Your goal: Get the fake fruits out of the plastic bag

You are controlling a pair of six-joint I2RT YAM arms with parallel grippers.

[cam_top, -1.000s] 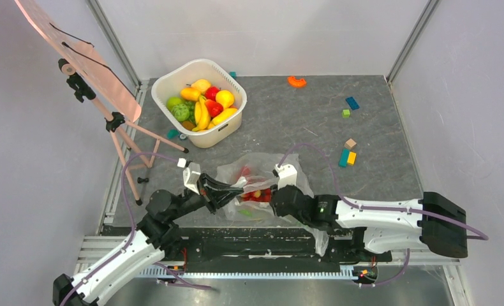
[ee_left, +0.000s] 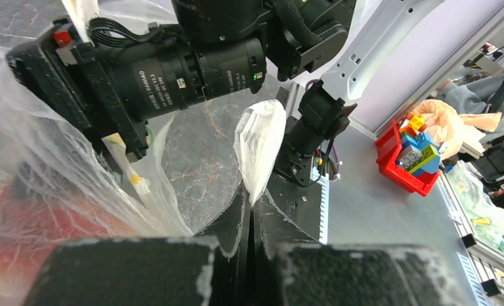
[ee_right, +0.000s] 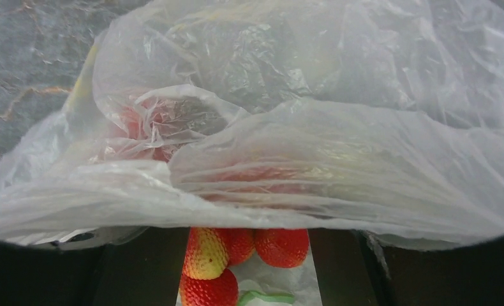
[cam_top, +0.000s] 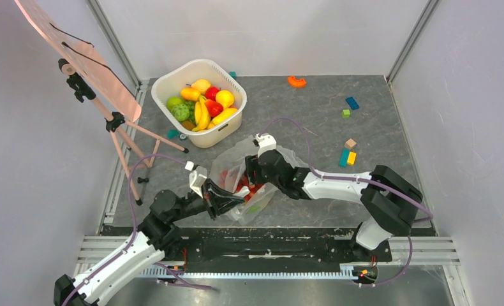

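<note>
The translucent plastic bag (cam_top: 276, 199) lies on the grey floor near the front, with red fake fruits inside it. A bunched part of the bag (ee_left: 261, 141) sticks up from the tips of my left gripper, which is shut on it. My right gripper is open, its fingers (ee_right: 345, 268) reaching under the bag's front fold. Between and beyond those fingers show several strawberries (ee_right: 281, 247), one of them yellowish, and a thin green piece (ee_right: 267, 298). No fruit is gripped. Through the film above, more red shapes are blurred.
A cream basket (cam_top: 163, 95) full of fake fruits stands at the back left, beside a pink tripod (cam_top: 148, 132). Small blocks (cam_top: 350, 144) and an orange piece (cam_top: 296, 81) lie at the right and back. Bare floor spreads behind the bag.
My right arm has moved left and further back over the bag, bringing its gripper deeper among the film. The bag's front right end no longer hangs out past the arm. The left gripper has stayed nearly still.
</note>
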